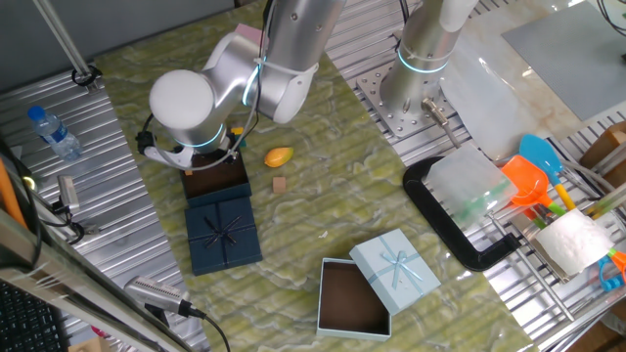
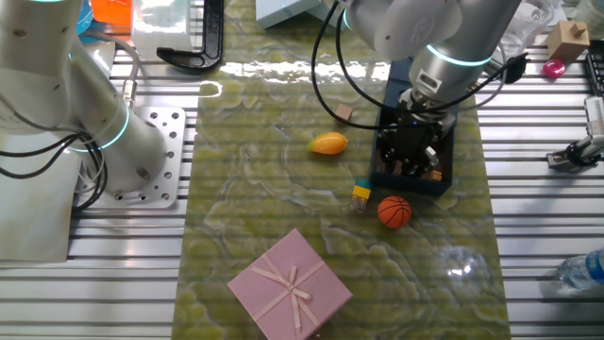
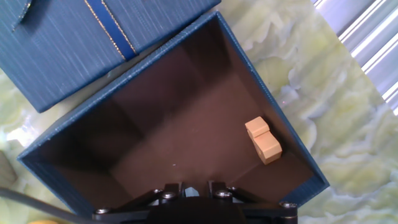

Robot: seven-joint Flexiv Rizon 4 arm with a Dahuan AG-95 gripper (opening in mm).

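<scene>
An open dark blue box (image 3: pixel 270 99) with a brown inside fills much of the wrist view. A small light wooden piece (image 3: pixel 264 141) lies on its floor by one wall. My gripper points down over the box, its two fingertips close together at the bottom of the wrist view. A small pale patch shows between them; whether it is something held or just background I cannot tell. In exterior view 2 the gripper (image 2: pixel 411 156) looks dark against the box's inside. From exterior view 1 the arm hides the fingers.
The blue lid (image 1: pixel 223 236) lies against the box. Nearby are an orange-yellow fruit (image 2: pixel 328 144), a wooden cube (image 1: pixel 279 184), a toy basketball (image 2: pixel 394 212) and a coloured block (image 2: pixel 360 194). A pink box (image 2: pixel 291 285) and an open light-blue box (image 1: pixel 353 298) stand farther off.
</scene>
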